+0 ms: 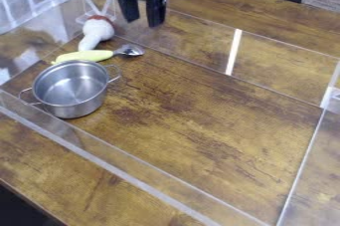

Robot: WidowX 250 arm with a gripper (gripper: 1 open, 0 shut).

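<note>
The black gripper hangs at the top left of the camera view, blurred, its two fingers pointing down and apart, with nothing seen between them. Below and left of it lies a white plush object. A yellow elongated toy rests just behind a steel pot with two handles. A small metal utensil lies to the right of the yellow toy.
Clear low walls border the wooden work surface. The middle and right of the surface are empty. A dark strip runs along the back at top right.
</note>
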